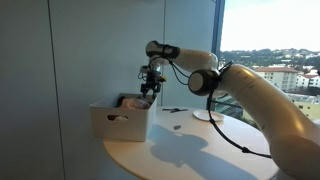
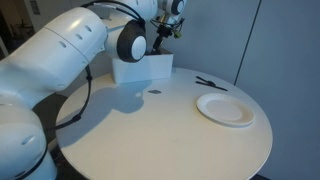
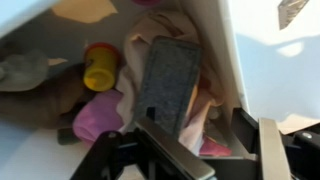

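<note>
My gripper (image 1: 150,88) is over the open box (image 1: 124,127), pointing down near its right rear part. In the wrist view, its fingers (image 3: 178,152) stand apart, with a visible gap between them. A dark grey block (image 3: 168,82) with a tan edge, perhaps an eraser, lies beyond the left finger, over pale cloth (image 3: 136,45) in the box. The finger partly covers the block's near end. Whether it still touches that finger is not clear.
Inside the box are a yellow jar with a red lid (image 3: 100,68) and a purple item (image 3: 98,116). A white plate (image 2: 226,110) and dark utensils (image 2: 211,84) lie on the round table (image 2: 155,148). The table's front is mostly clear.
</note>
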